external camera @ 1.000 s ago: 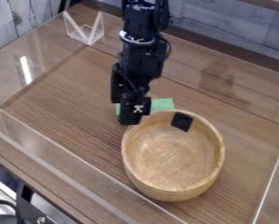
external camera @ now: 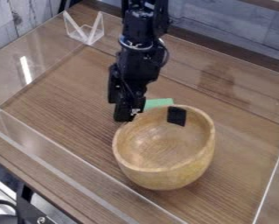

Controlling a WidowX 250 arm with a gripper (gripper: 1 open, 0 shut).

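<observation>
My gripper [external camera: 125, 103] hangs from the dark arm over the left rim of a large wooden bowl [external camera: 165, 162]; its fingers are dark and I cannot tell whether anything is between them. A green object [external camera: 156, 104] lies behind the bowl, partly hidden by the gripper and the bowl. A small black block [external camera: 177, 115] is at the bowl's back rim.
The wooden table [external camera: 54, 114] is clear to the left and at the back right. A white wire-like holder [external camera: 83, 26] stands at the back left. The table's edge runs along the lower left.
The gripper has shifted slightly left, and the bowl has moved a little up and left in view, covering more of the green object.
</observation>
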